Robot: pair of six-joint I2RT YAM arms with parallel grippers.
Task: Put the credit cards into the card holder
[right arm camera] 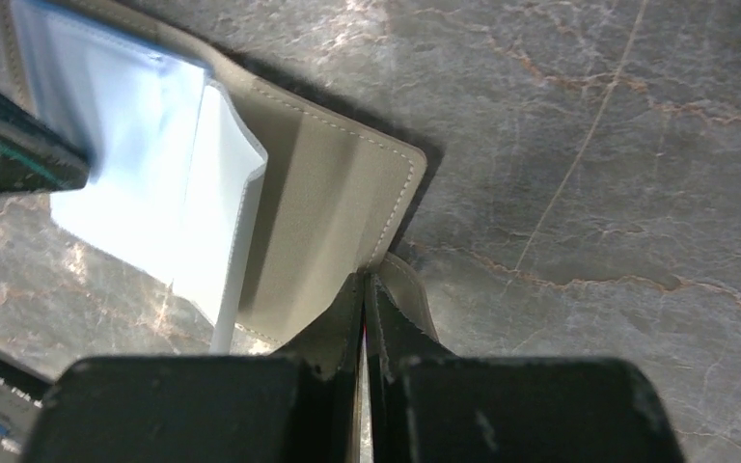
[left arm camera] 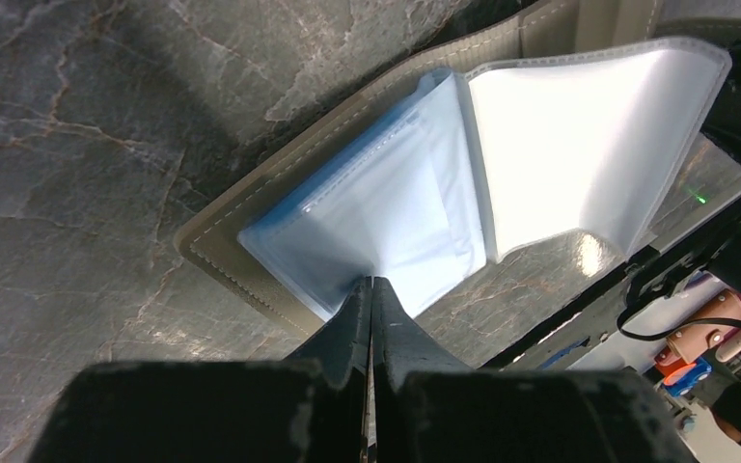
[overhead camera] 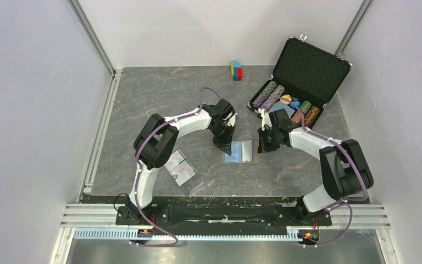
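Note:
The card holder lies open at the table's middle, beige cover with blue and white sleeves; in the left wrist view its blue sleeve sits beside a raised white sleeve. My left gripper is shut, its tips at the blue sleeve's lower edge, nothing visible between them. My right gripper is shut at the beige cover, tips on its edge; nothing clear shows between its fingers. Several cards in a clear sheet lie left of the holder; I cannot tell more about them.
An open case of poker chips stands at the back right. Colored blocks lie at the back middle. The table is clear at the back left and between holder and front edge.

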